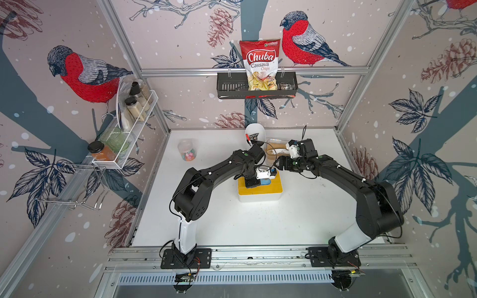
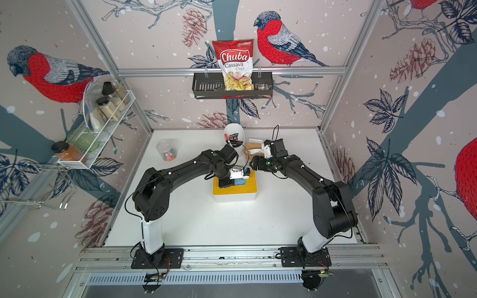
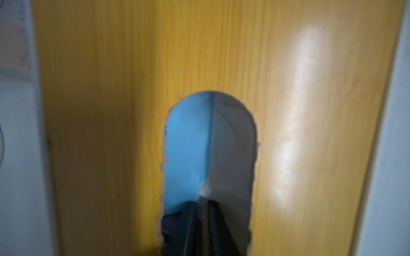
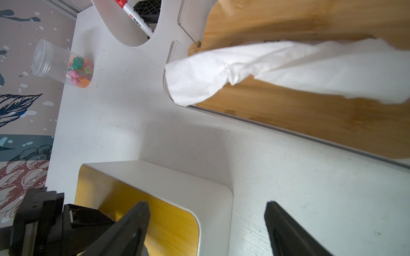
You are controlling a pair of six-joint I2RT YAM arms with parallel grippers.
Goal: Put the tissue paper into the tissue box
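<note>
The tissue box with a yellow lid stands mid-table. My left gripper points into its oval slot, where blue and grey lining shows; its fingertips are close together, and whether anything is between them is unclear. A white tissue lies folded across a wooden-bottomed clear tray behind the box. My right gripper is open over the box's right rear and table, short of the tissue, nothing between its fingers.
A white cup with markers stands at the back, a clear jar of colourful pieces at back left. A wire rack hangs on the left wall. The front table is clear.
</note>
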